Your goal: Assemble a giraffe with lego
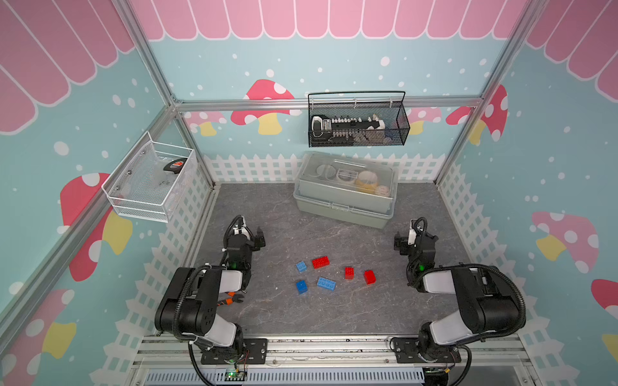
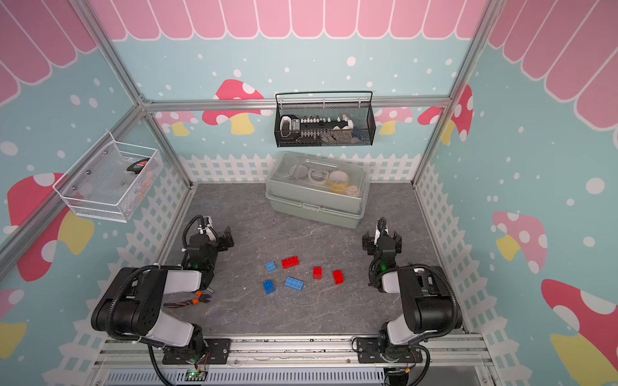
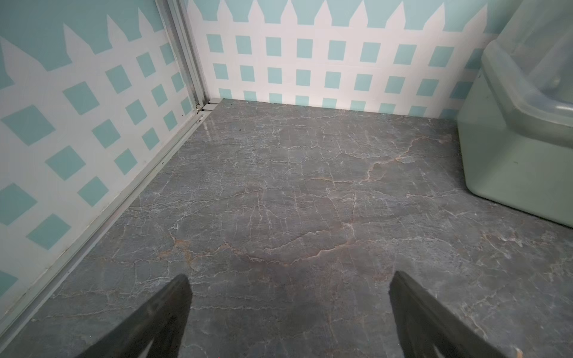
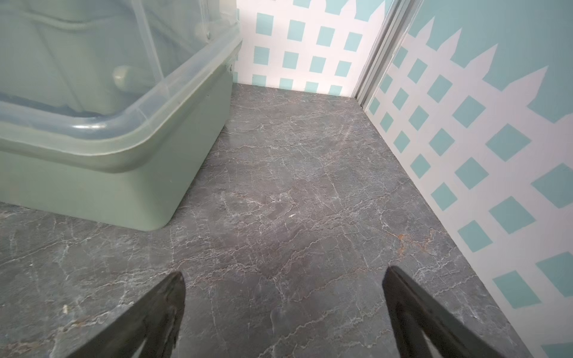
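Six separate bricks, three red and three blue, lie loose near the table's middle. In the top left view a long red brick (image 1: pixel 320 261) is farthest back, with a small light blue brick (image 1: pixel 301 266) to its left. Nearer are a darker blue brick (image 1: pixel 301 287) and a long light blue brick (image 1: pixel 326 283). Two more red ones, a small brick (image 1: pixel 349 272) and a slanted brick (image 1: pixel 369 276), lie to the right. My left gripper stands open and empty, left of the bricks. Off to their right, my right gripper is likewise open, bare table between its fingers.
A green lidded box (image 1: pixel 344 209) stands at the back centre, between the two grippers' far sides. Orange-handled pliers (image 2: pixel 193 300) lie beside the left arm. A black wire basket (image 1: pixel 358 122) and a white one (image 1: pixel 151 183) hang on the walls. Table around the bricks is clear.
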